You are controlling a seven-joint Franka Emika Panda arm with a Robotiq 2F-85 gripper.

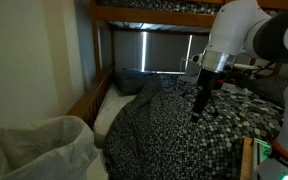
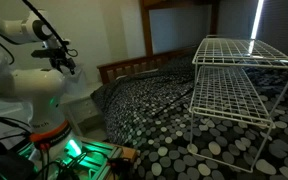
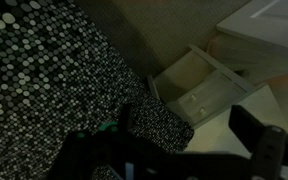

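My gripper is open in the wrist view, its dark fingers wide apart with nothing between them. From the first exterior view, the gripper hangs at the end of the white arm, above a bed with a black-and-white dotted cover. In the second exterior view the gripper is at the left, well above the cover. A small dark green patch shows on the cover in the wrist view, partly hidden by a finger; what it is cannot be made out.
A white bin or bag stands at the left. The wooden bunk frame runs along the bed. A white wire rack stands on the cover at right. A pale drawer unit lies below on the floor side. Much of the cover is bare.
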